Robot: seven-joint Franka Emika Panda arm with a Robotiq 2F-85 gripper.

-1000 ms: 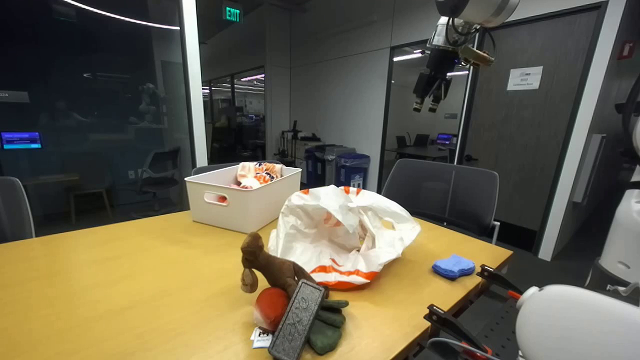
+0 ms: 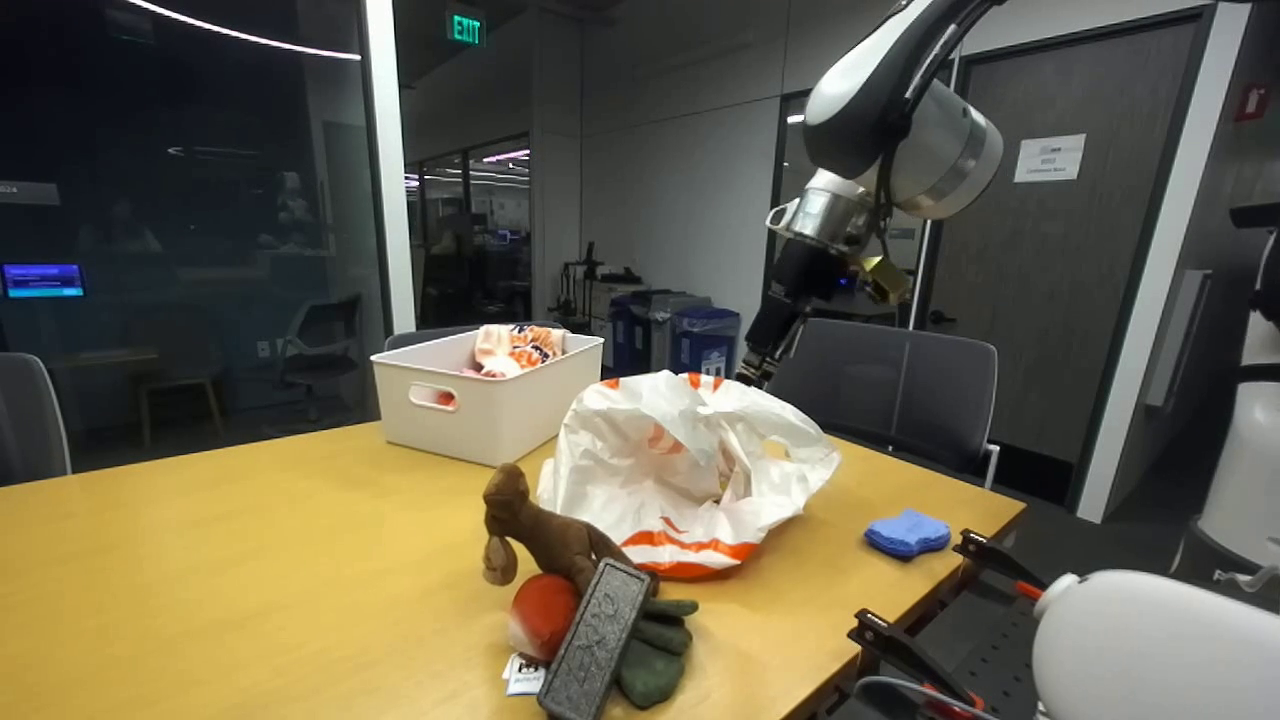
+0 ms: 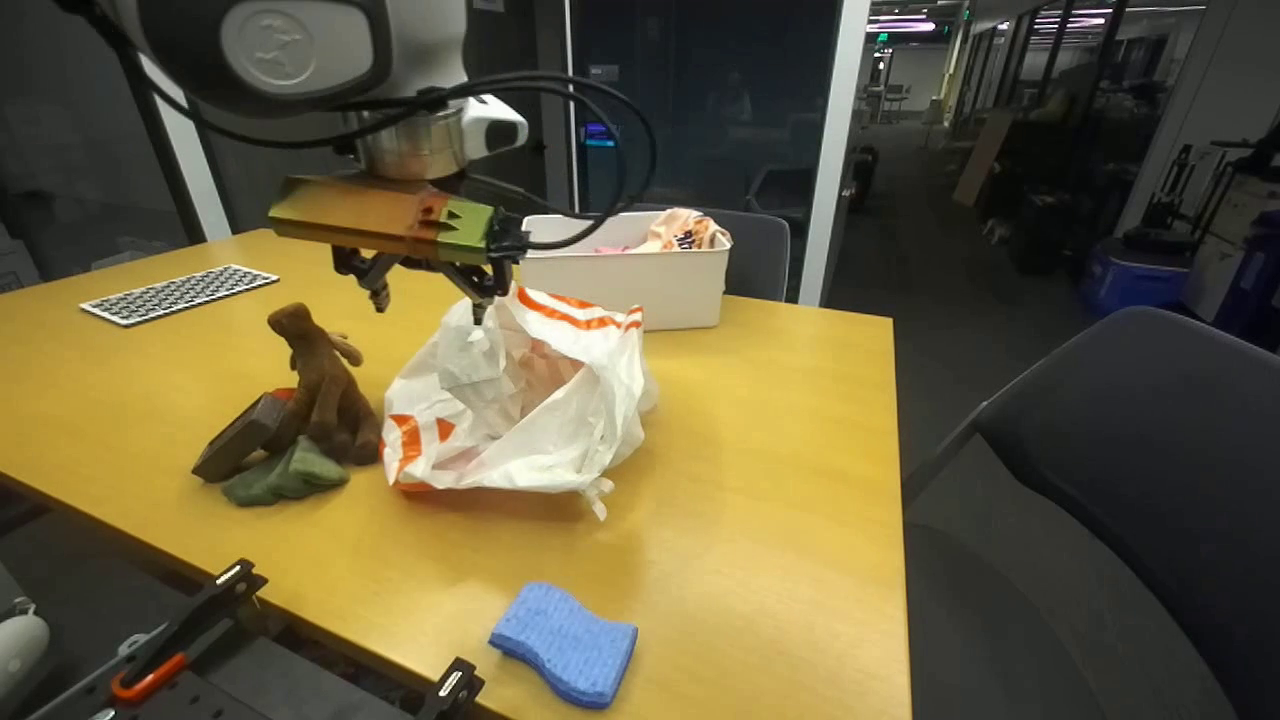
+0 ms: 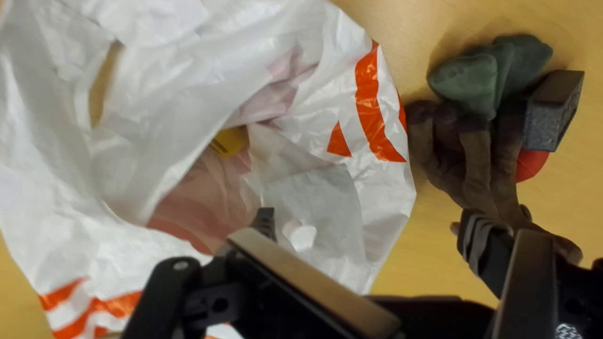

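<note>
My gripper (image 3: 429,308) is open, with its fingers pointing down. In exterior view 2 it appears above the left side of a crumpled white plastic bag (image 3: 518,408) with orange marks. In the wrist view one finger overlaps the bag and the other overlaps a brown plush toy (image 4: 473,161); nothing is held between them. The bag's mouth gapes, showing something yellow (image 4: 230,141) and pinkish areas inside. Beside the bag, the plush lies with a dark grey block (image 2: 596,636), a red ball-like item (image 2: 543,614) and a dark green soft item (image 2: 654,660). In exterior view 1 the fingertips show at the bag's top edge.
A white bin (image 2: 492,402) holding cloth stands behind the bag. A blue sponge (image 3: 564,642) lies near the table's front edge. At the far left in exterior view 2 is a black-and-white checkered board (image 3: 180,294). The table (image 3: 768,480) is bare right of the bag.
In exterior view 1 my arm has come down and left from high at the upper right. Its gripper is now just above the bag. The objects on the table have not moved.
</note>
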